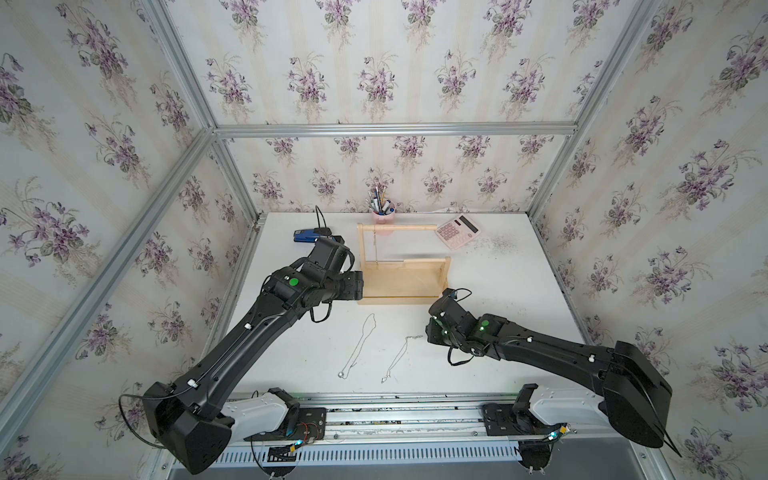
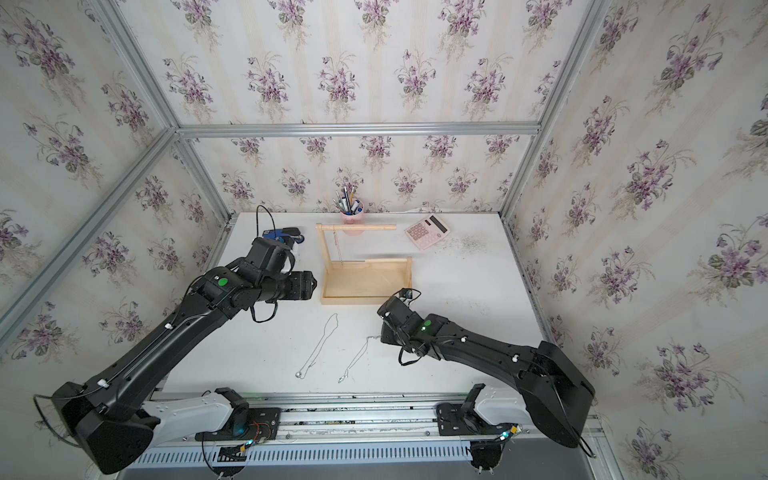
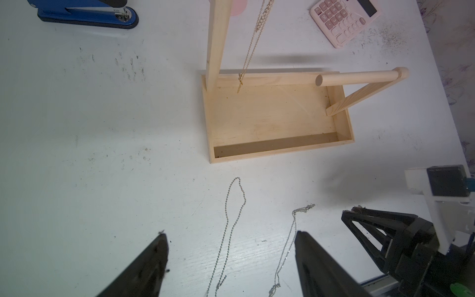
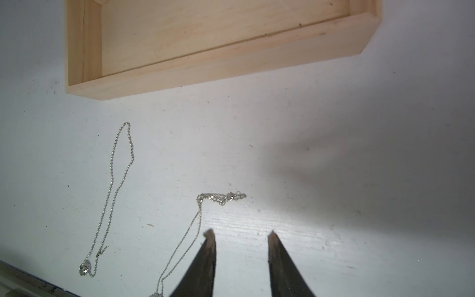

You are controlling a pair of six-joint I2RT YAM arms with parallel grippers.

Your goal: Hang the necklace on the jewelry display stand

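The wooden display stand (image 3: pixel 212 44) is a shallow box with two posts and bars; a gold necklace (image 3: pixel 252 44) hangs from its upper bar. On the table in front lie two silver chains: a bead chain (image 4: pixel 112 168) on the left and a finer chain (image 4: pixel 217 198) with a bunched end. My left gripper is open and empty, high above the table left of the stand. My right gripper is low before the box, right of the finer chain, its fingers apart with nothing seen between them.
A blue stapler (image 3: pixel 86 15) sits back left, a pink calculator (image 3: pixel 346 19) back right, a pen cup (image 2: pixel 352 209) at the back. The table is clear either side of the box.
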